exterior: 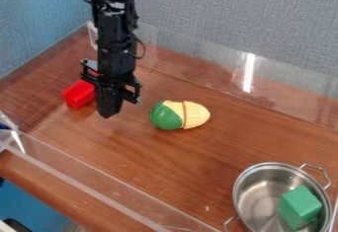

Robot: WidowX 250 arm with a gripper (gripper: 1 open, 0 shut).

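My black gripper [109, 100] hangs over the wooden table at the upper left, its fingers pointing down and close together, with nothing visible between them. A red block [79, 94] lies just left of it, partly behind the arm. A toy corn cob [188, 115] with a green end lies to the right of the gripper. At the lower right stands a steel pot [254, 188] with a green block [298, 208] inside.
Clear low walls edge the table [158, 172] at front and back. A blue padded wall is at the back left, a grey wall behind. The middle of the table is clear except for the toy corn cob.
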